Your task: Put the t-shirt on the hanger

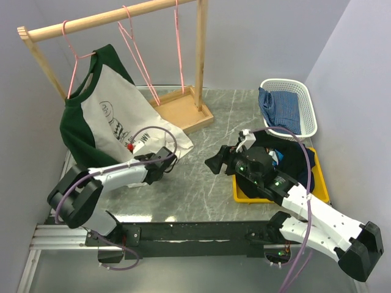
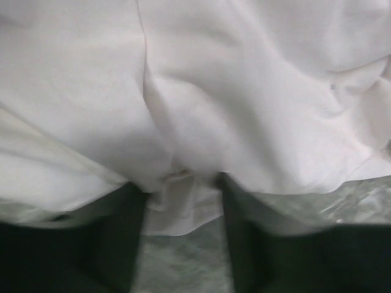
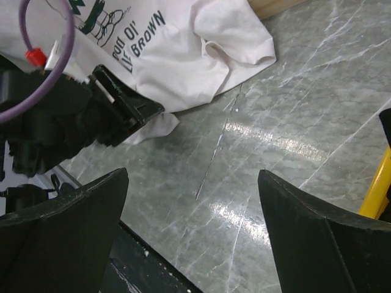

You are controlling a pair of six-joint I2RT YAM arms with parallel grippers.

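The green-and-white t-shirt (image 1: 107, 104) hangs at the left on a pink hanger (image 1: 76, 56), its neckline round the hanger and its lower part spread on the table. My left gripper (image 1: 168, 163) is at the shirt's bottom hem. In the left wrist view, the blurred left fingers (image 2: 122, 217) stand apart, with a small fold of the white hem (image 2: 183, 198) between them; whether they touch it cannot be told. Over the bare table to the right, my right gripper is open and empty.
Two empty pink hangers (image 1: 178, 49) hang from the wooden rack (image 1: 110, 18). A yellow bin (image 1: 241, 198) of dark clothes lies under the right arm. Behind it stands a white basket (image 1: 305, 101) with folded blue cloth. The table's middle is clear.
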